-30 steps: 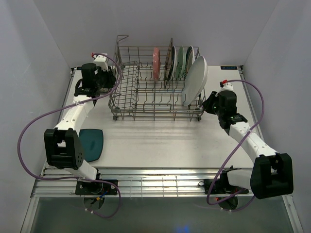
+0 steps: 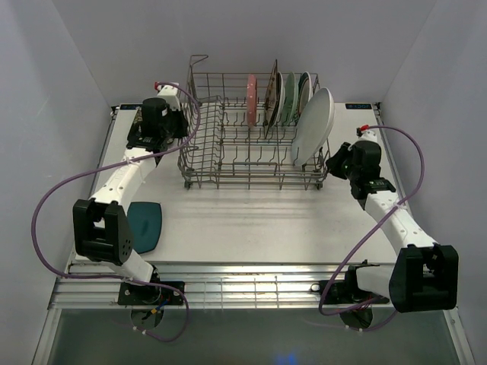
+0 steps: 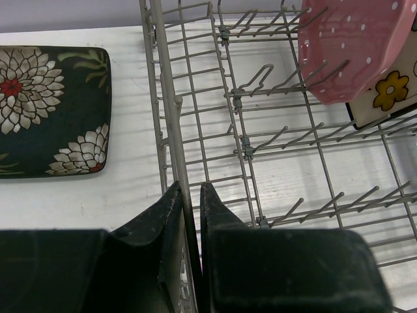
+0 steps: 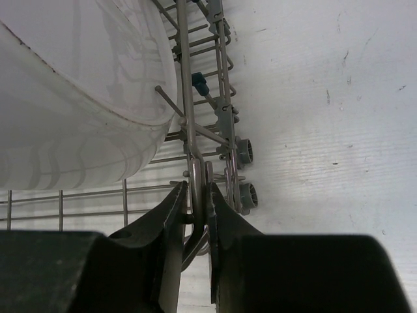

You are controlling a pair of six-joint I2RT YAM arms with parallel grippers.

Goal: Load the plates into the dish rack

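The wire dish rack (image 2: 251, 179) holds a pink plate (image 2: 251, 99), several thinner plates and a large white plate (image 2: 310, 129) at the right. My left gripper (image 2: 179, 125) is shut on the rack's left rim, which runs between its fingers in the left wrist view. My right gripper (image 2: 337, 163) is shut on the rack's right rim, beside the white plate.
A dark green square plate (image 2: 144, 226) lies at the front left. A dark floral plate (image 3: 52, 111) lies left of the rack. The counter (image 2: 240, 224) before the rack is clear.
Both grippers and the rack with its plates have shifted to the right over the last second.
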